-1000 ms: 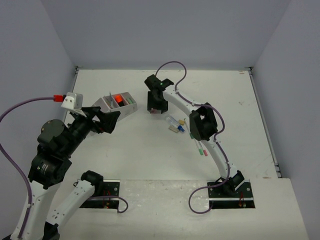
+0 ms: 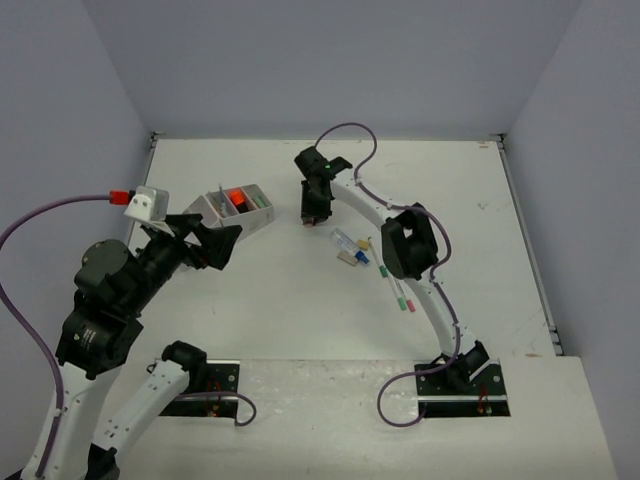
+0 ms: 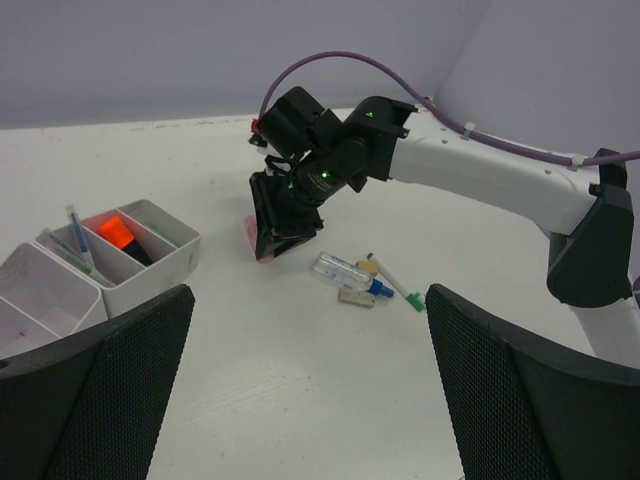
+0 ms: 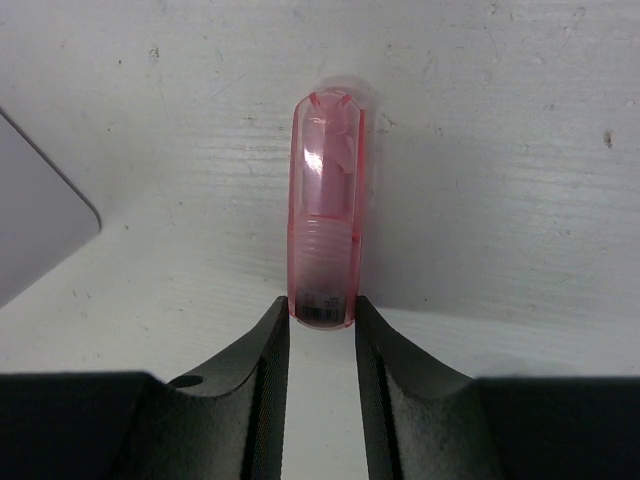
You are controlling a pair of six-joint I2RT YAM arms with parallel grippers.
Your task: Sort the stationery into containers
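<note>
Between the fingertips of my right gripper is the near end of a translucent pink stationery piece (image 4: 326, 190); the fingers touch both its sides. Its long body points away over the white table, and whether it is clear of the surface I cannot tell. From above, the right gripper (image 2: 315, 218) mostly hides it. Wide open and empty, my left gripper (image 2: 225, 246) hangs at the left. White compartment containers (image 3: 160, 275) stand at the back left, holding an orange item (image 3: 122, 236) and several slim pieces.
Right of centre lie a clear blue-capped item (image 3: 345, 272), a tan block (image 3: 355, 298), a yellow block (image 2: 362, 244), a green-ended pen (image 2: 398, 294) and a pink-ended pen (image 2: 409, 303). The front middle of the table is bare.
My right gripper has shifted slightly to the right in the top view. The left arm, the containers and the loose items look almost unchanged.
</note>
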